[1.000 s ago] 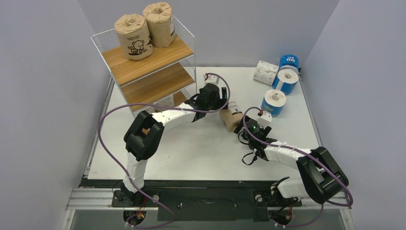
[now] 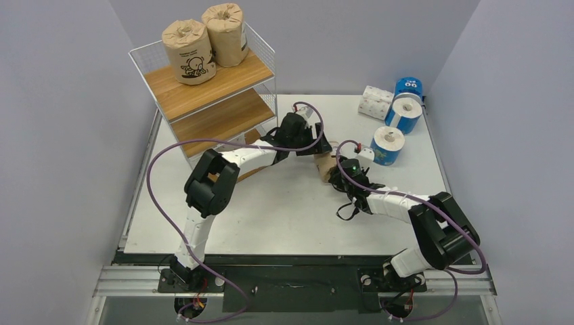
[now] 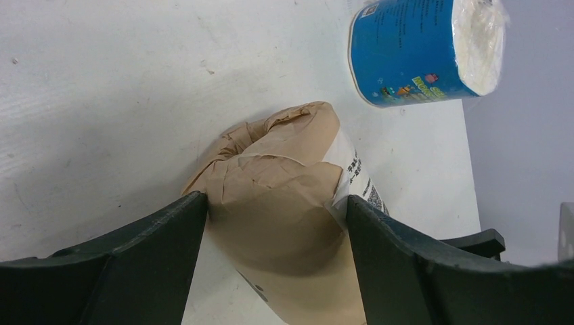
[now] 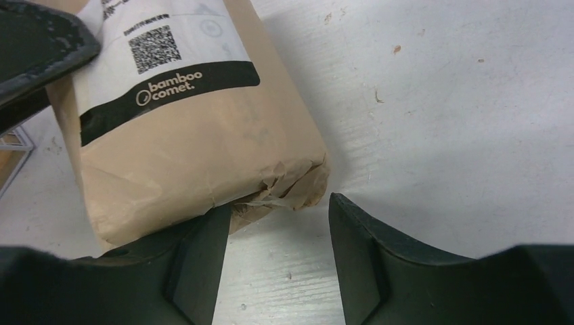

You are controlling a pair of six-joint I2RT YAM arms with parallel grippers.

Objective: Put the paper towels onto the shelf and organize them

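A brown-wrapped paper towel roll (image 2: 323,168) lies on its side on the white table, between both grippers. In the left wrist view, fingers of my left gripper are on either side of the roll's crumpled end; whether they press on it is unclear. My right gripper is partly open at the other end, its left fingertip overlapping the wrapper's lower edge in view. Two brown rolls (image 2: 191,59) stand upright on the top board of the shelf (image 2: 177,101).
At the right back are blue-wrapped rolls, the nearest (image 2: 387,145) upright, and a white patterned roll (image 2: 375,102) on its side. The front of the table (image 2: 284,217) is clear. A wall (image 2: 514,135) bounds the right side.
The right gripper has shifted slightly left, over the roll's near end. The left gripper has moved a little right and toward the front, onto the far end. The roll has turned slightly.
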